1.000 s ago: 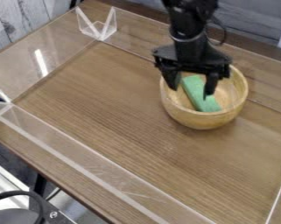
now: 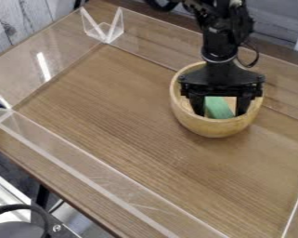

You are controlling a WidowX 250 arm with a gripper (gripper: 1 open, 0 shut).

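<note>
A light wooden bowl (image 2: 196, 124) stands on the right part of the wooden table, with a green object (image 2: 219, 109) inside it. My black gripper (image 2: 221, 99) hangs down into the bowl from the top, open, with its fingers around the upper part of the green object. Whether the fingertips touch it is unclear, as the gripper hides part of it.
A clear plastic piece (image 2: 101, 26) stands at the back left near the table's edge. Clear strips run along the edges. Dark equipment (image 2: 15, 223) is at the bottom left. The left and front of the table are free.
My gripper has come from the bowl's left and upper part to over its middle and lower, now covering more of the green object.
</note>
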